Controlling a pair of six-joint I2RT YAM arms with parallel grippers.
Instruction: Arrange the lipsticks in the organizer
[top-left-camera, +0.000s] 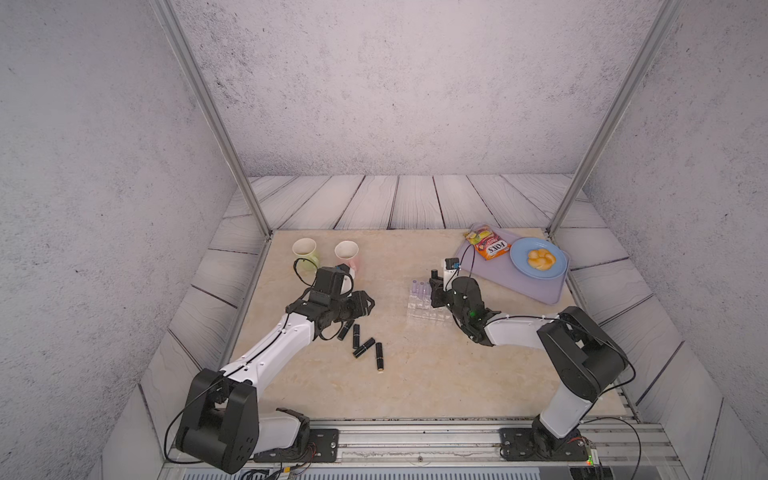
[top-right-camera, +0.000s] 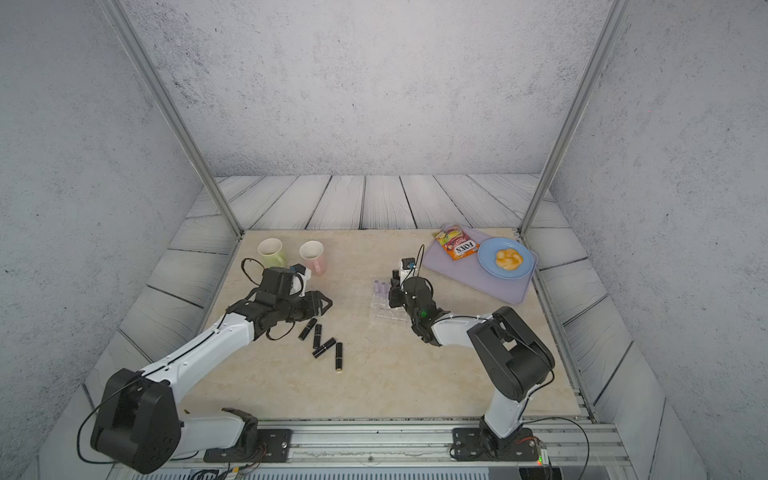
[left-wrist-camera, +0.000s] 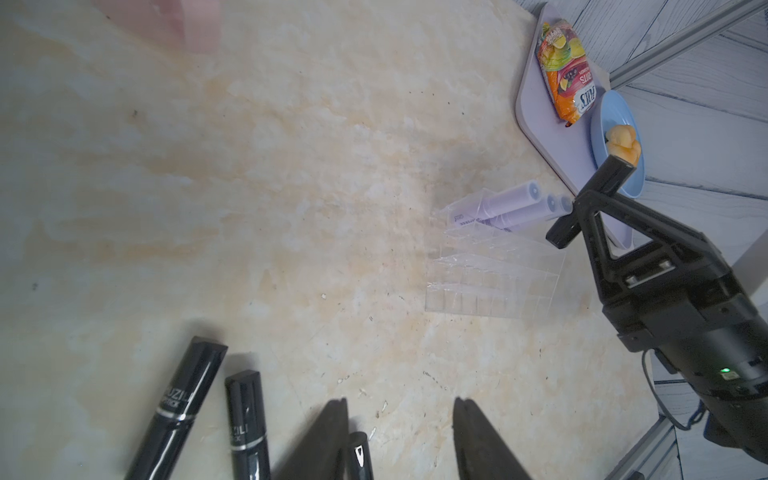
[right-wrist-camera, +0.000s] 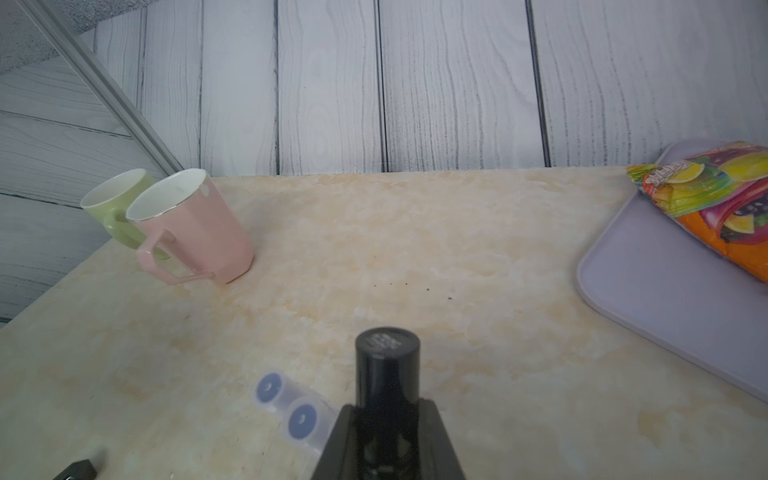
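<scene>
A black lipstick (right-wrist-camera: 387, 368) stands upright between the fingers of my shut right gripper (top-left-camera: 437, 284), above the clear organizer (left-wrist-camera: 488, 296). Several lilac lipsticks (left-wrist-camera: 515, 196) sit in the organizer's back compartments. My left gripper is open, pointing down over the table left of the organizer, with nothing seen held between its fingers. Several black lipsticks (top-right-camera: 338, 357) lie loose on the table below and beside it; in the left wrist view one (left-wrist-camera: 360, 456) shows beyond the fingertips.
A green mug (top-right-camera: 271, 249) and a pink mug (right-wrist-camera: 200, 232) stand at the back left, near my left arm. A purple tray (top-left-camera: 520, 284) with a snack bag (top-left-camera: 488, 244) and a blue plate of food (top-left-camera: 539, 257) lies at the back right. The back middle is clear.
</scene>
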